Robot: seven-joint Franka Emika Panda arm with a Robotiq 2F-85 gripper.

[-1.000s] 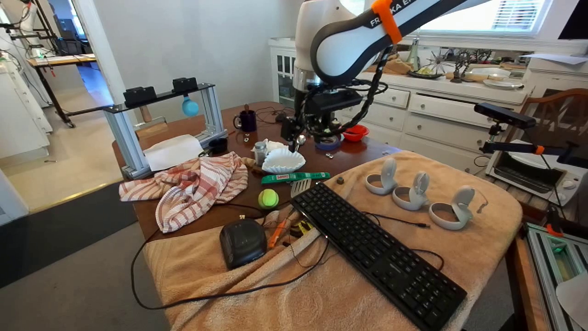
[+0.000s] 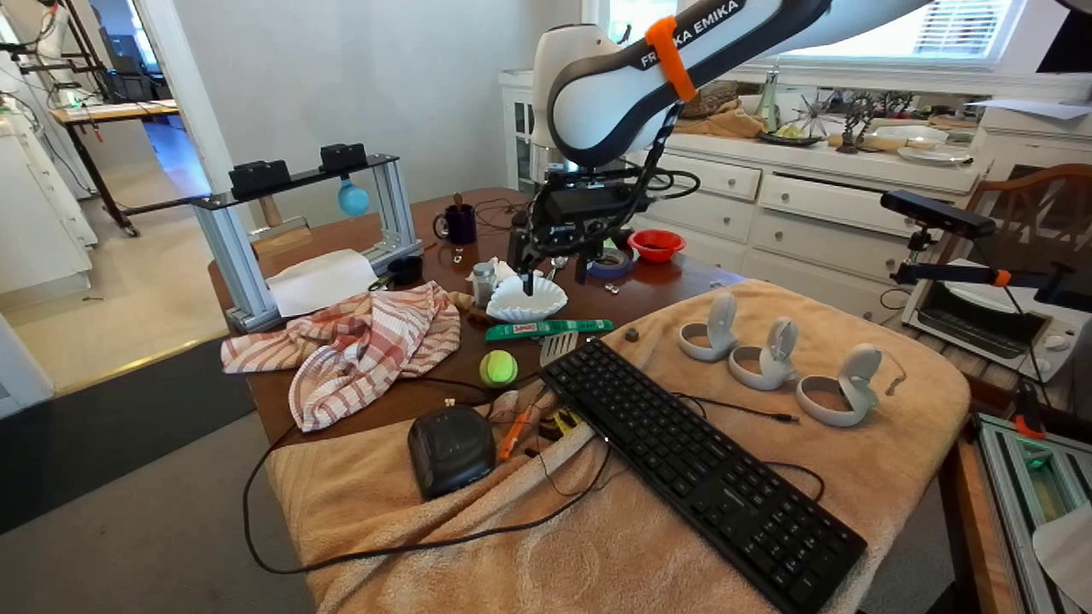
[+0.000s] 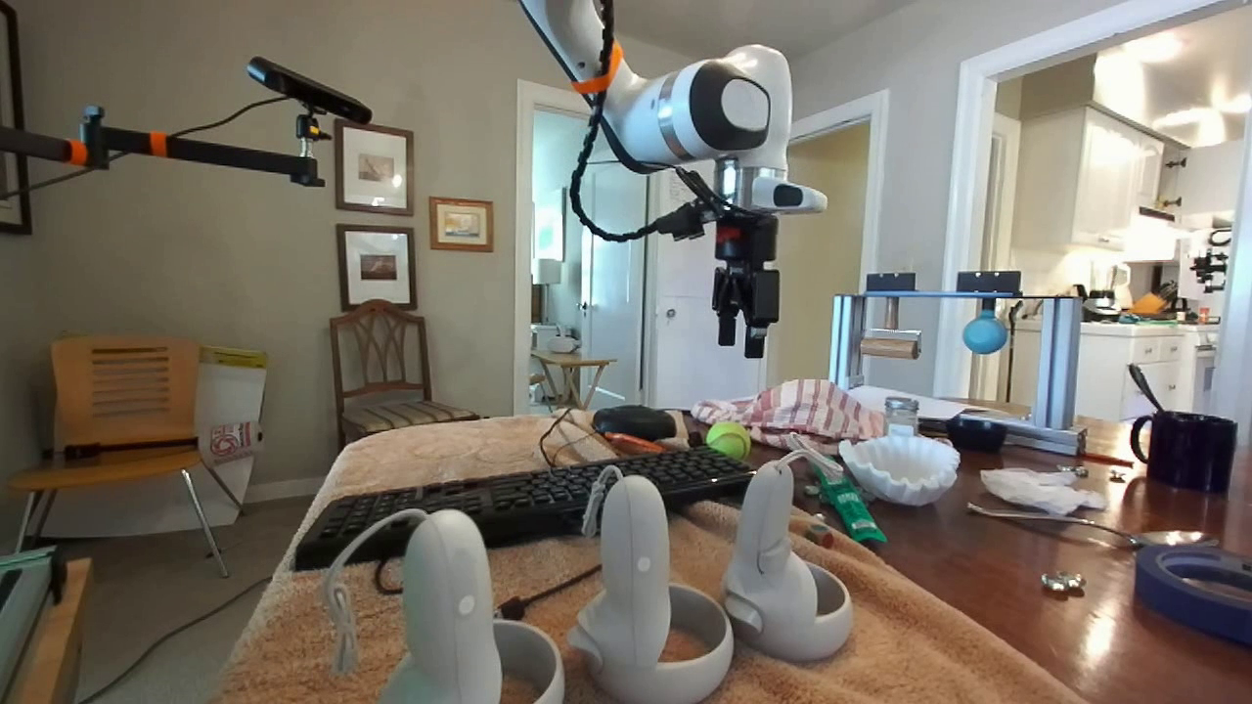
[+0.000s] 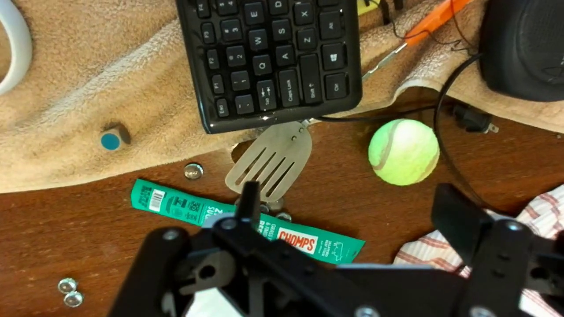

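My gripper [image 3: 740, 340] hangs above the table with its fingers pointing down. In the wrist view, the gripper is open, with a wide gap and nothing held between its fingers. Below it lie a green Chomps packet [image 4: 339, 246], partly hidden by the gripper, and a metal slotted spatula head [image 4: 275, 154] at the keyboard's end. A tennis ball [image 4: 404, 152] rests on bare wood near the right finger. The white scalloped bowl [image 2: 526, 300] stands just beyond the packet. Beside the ball spreads a striped cloth [image 2: 379, 343].
A black keyboard [image 2: 706, 466] crosses the tan towel [image 2: 430, 553]. White ring controllers [image 2: 841, 388] stand at its right. Obstacles farther back include a metal frame [image 2: 240, 268], a dark mug [image 2: 460, 224], a glass shaker [image 2: 483, 283] and a red bowl [image 2: 656, 245].
In exterior view 1 the arm and gripper have shifted left, and the upper arm sits a little lower. The objects on the table have not moved.
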